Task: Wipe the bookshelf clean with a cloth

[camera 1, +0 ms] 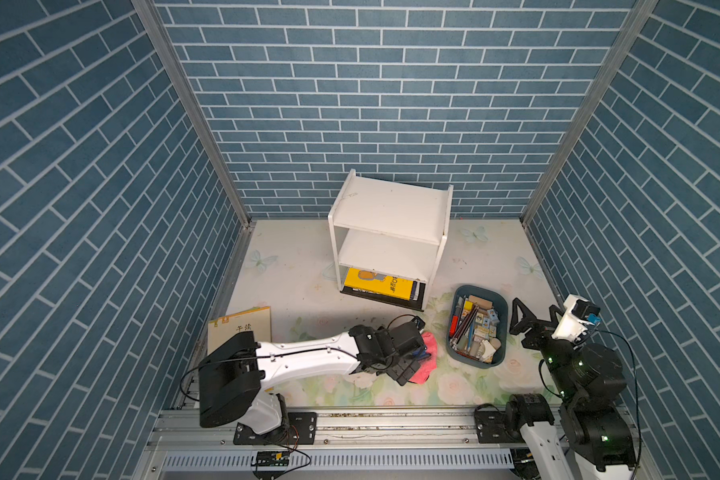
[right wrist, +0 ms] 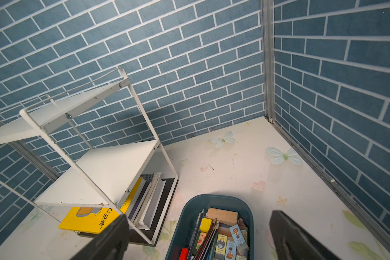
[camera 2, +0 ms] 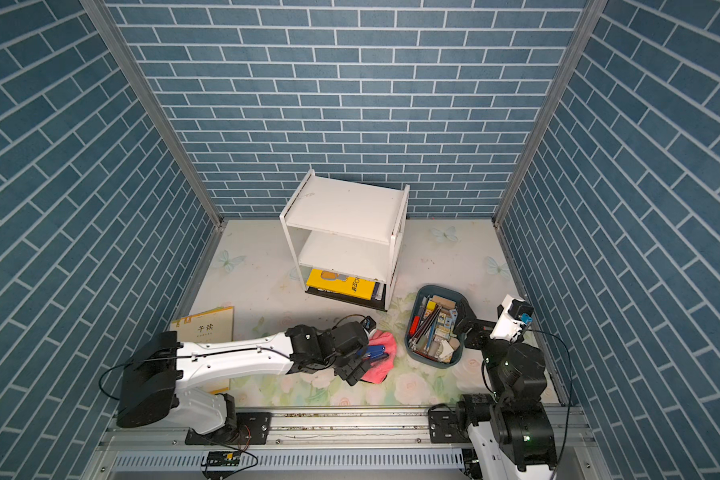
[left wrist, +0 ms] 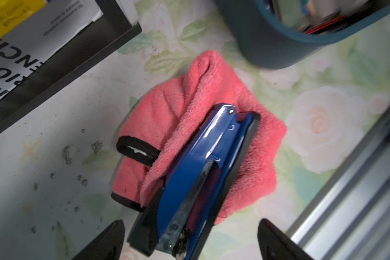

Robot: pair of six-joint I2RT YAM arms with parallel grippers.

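Note:
A pink cloth (left wrist: 255, 173) lies folded on the table, with a blue stapler (left wrist: 190, 169) resting on it. My left gripper is open low over them, its fingers either side of the stapler's near end, apart from it. The white bookshelf (camera 1: 388, 209) stands at the back, its top two shelves bare and yellow books (camera 1: 376, 281) on the bottom one. My right gripper is open, raised by the right side, empty.
A dark bin (camera 1: 500, 320) packed with stationery and small boxes stands right of the cloth. A beige folder (camera 1: 239, 324) lies at left. Back corners of the table are clear.

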